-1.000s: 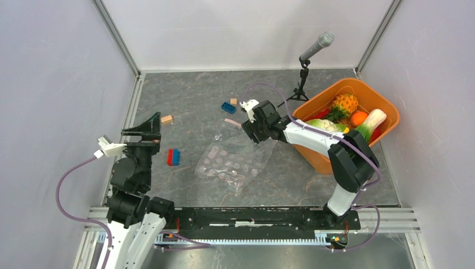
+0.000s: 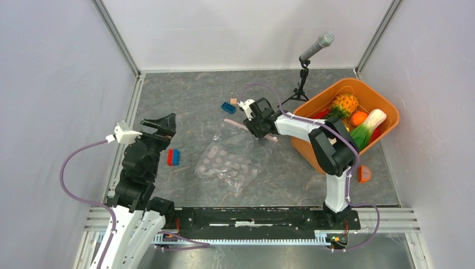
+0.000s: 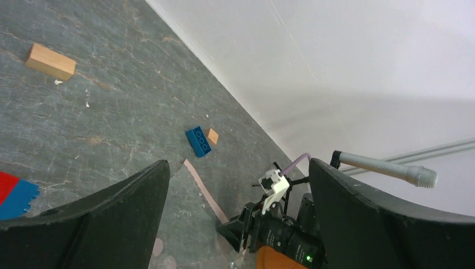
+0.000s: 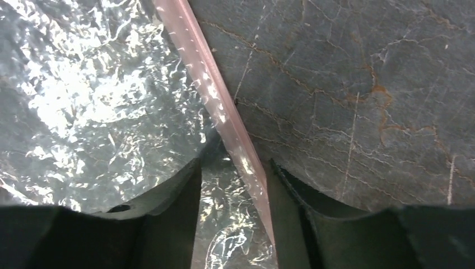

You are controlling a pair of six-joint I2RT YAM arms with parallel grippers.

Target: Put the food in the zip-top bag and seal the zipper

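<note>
A clear plastic bag [image 2: 227,165] with a pink zipper strip [image 4: 224,120] lies flat on the grey table. My right gripper is low over that strip, part open, with a fingertip on either side of it; whether it touches is unclear. My left gripper stands open at the left of the table, above and apart from the bag. The food, with pineapple [image 2: 345,103], orange [image 2: 358,118] and leek [image 2: 374,122], sits in an orange bin [image 2: 307,151] at the right.
A microphone on a stand [image 2: 317,46] is at the back right. Blue [image 2: 228,107] and red-blue blocks [image 2: 173,157], small wooden blocks [image 2: 233,101] and an orange piece [image 2: 364,174] lie on the table. The back left is mostly clear.
My left gripper has moved right from its earlier place. My right gripper has shifted slightly and lowered toward the bag's zipper strip, its arm changing angle.
</note>
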